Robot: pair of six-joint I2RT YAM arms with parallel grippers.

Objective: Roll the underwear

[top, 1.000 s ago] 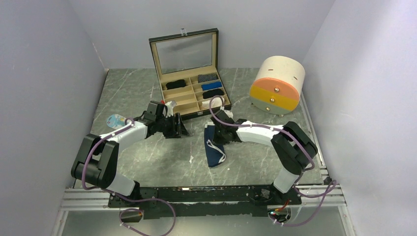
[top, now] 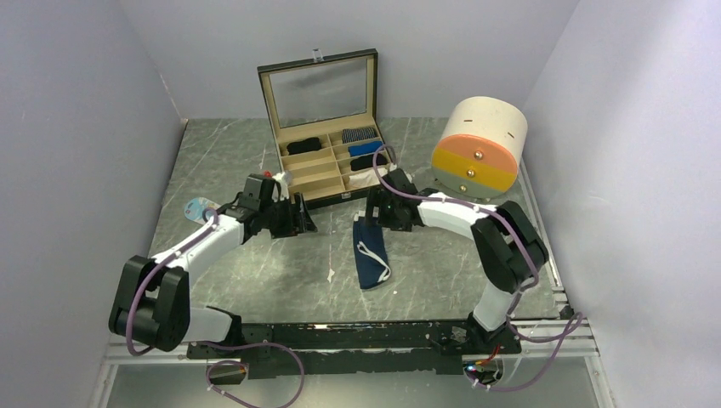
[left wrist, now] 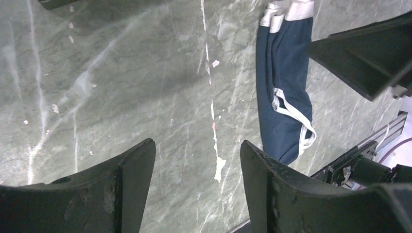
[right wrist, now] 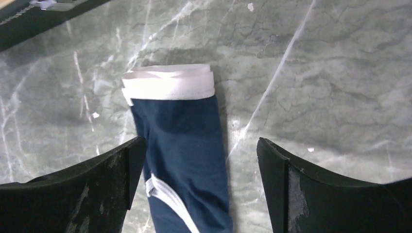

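Navy underwear [top: 369,255] lies folded into a long, narrow strip on the grey marbled table, with a loop of white trim across its near half. Its white waistband [right wrist: 170,87] is at the far end, flat and free of any finger. Over that far end hovers my right gripper, open, its fingers apart on either side of the strip and nothing held. My left gripper is open above bare table to the left of the underwear; only table shows between its fingers. In the left wrist view, part of the right gripper reaches in over the cloth's right side.
Behind the grippers stands an open organiser box [top: 310,174] with rolled garments in some compartments. A round-topped drawer cabinet [top: 480,149] occupies the back right. Bare table lies between the left gripper and the underwear.
My right gripper has moved back, toward the waistband end, uncovering more of the strip. The left gripper has shifted slightly left. The underwear looks unmoved.
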